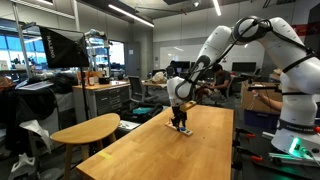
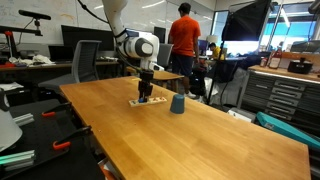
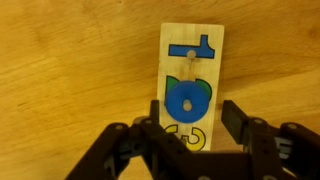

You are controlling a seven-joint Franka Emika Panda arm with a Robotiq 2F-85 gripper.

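Note:
A narrow wooden number board (image 3: 172,75) lies flat on the table, seen from above in the wrist view. It carries a blue figure 1 (image 3: 205,48) with a small wooden peg, a round blue piece (image 3: 200,92) with a knob at its centre, and a yellow figure 3 (image 3: 197,141). Green leaf shapes peek out from under the round piece. My gripper is over the board, its fingers (image 3: 232,115) apart, one on each side of the round blue piece. Whether they touch it is unclear. In exterior view 2 the arm reaches down to the board (image 2: 158,102).
A blue cup (image 2: 178,104) stands on the table just beside the board. Most of the wooden table (image 2: 200,140) around them is bare. A separate round-ended table (image 1: 88,128) stands to the left in exterior view 1.

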